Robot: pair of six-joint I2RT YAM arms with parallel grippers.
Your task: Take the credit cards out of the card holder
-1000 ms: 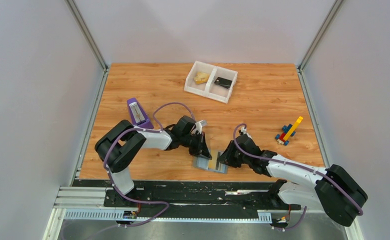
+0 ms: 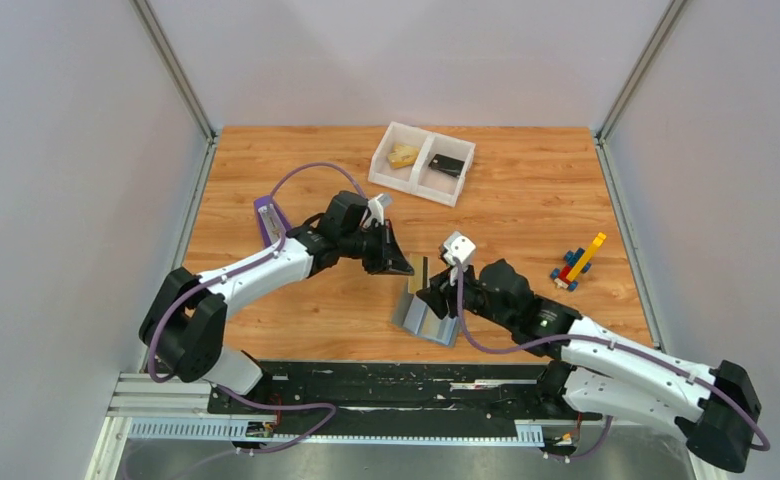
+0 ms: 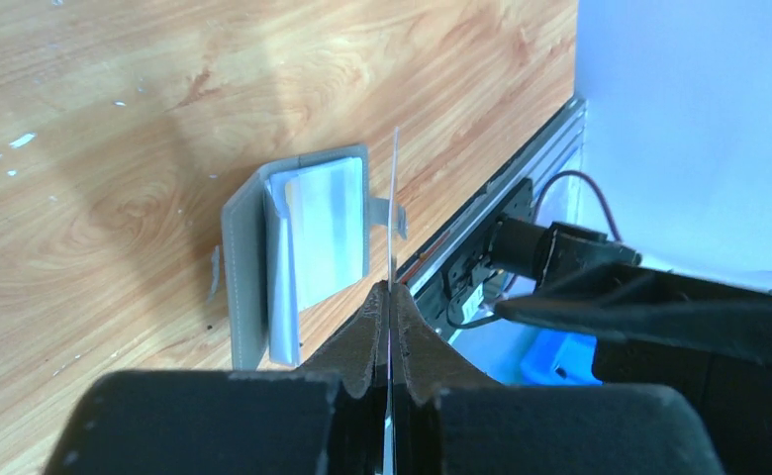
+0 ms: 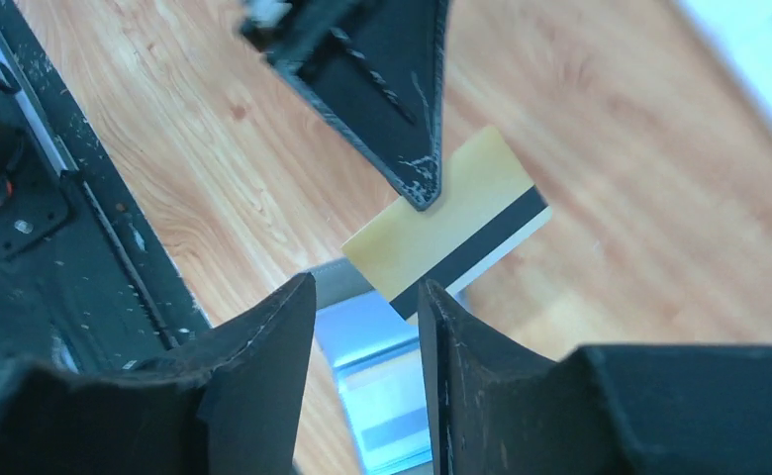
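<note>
A gold card with a black stripe hangs above the table, pinched at its edge by my left gripper, which is shut on it. In the left wrist view the card appears edge-on as a thin line. Below it the blue-grey card holder lies unfolded on the table near the front edge; pale pockets show inside. My right gripper is part open just right of the card and above the holder. Nothing shows between its fingers; the card's lower corner is close to one fingertip.
At the back stands a white two-part tray with a yellow item and a black item. A purple object lies left, partly behind the left arm. Coloured toy blocks sit at the right. The wood around is clear.
My left gripper has risen away from the holder toward the back left, bringing the gold card up with it. The right gripper has moved left, close to the card. The holder stays on the table.
</note>
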